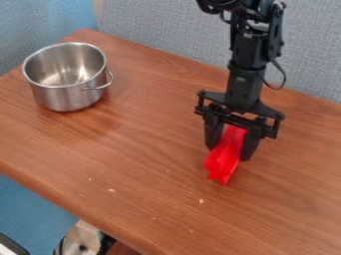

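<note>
A black gripper hangs from the arm on the right half of the camera view, low over the wooden table, shut on a red object. The red object sits between its fingers, its lower end sticking out toward the front; its upper part is hidden by the gripper. Whether it touches the table is hard to tell.
A steel pot with side handles stands at the back left, apart from the gripper. The table around the gripper and in front is clear. A grey wall is behind, and the table's edge runs along the lower left.
</note>
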